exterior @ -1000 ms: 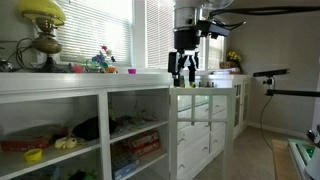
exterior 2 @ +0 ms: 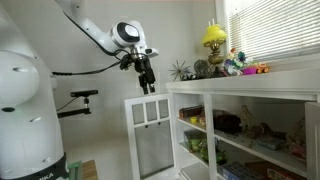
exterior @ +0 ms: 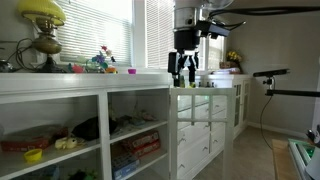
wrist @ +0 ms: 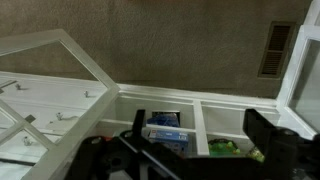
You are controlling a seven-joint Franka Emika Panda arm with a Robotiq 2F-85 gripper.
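Note:
My gripper [exterior: 183,80] points down with its two dark fingers apart and nothing between them. It hangs by the top edge of a white cabinet door [exterior: 173,139], which stands swung out from the white shelf cabinet [exterior: 104,125]. In the second exterior view the gripper [exterior 2: 148,88] is above or beside the door's top rail [exterior 2: 146,99]; whether they touch cannot be told. From the wrist, the open gripper looks down on brown carpet [wrist: 190,50] and the cabinet's white edge [wrist: 200,97], with boxes [wrist: 168,137] on a shelf below.
Toys [exterior: 103,60] and a brass lamp [exterior: 46,45] stand on the countertop. Shelves hold a yellow bowl [exterior: 33,156], a dark item [exterior: 90,129] and several boxes [exterior: 140,146]. White drawers [exterior: 193,145] lie beyond the door. A floor vent [wrist: 276,50] shows in the carpet.

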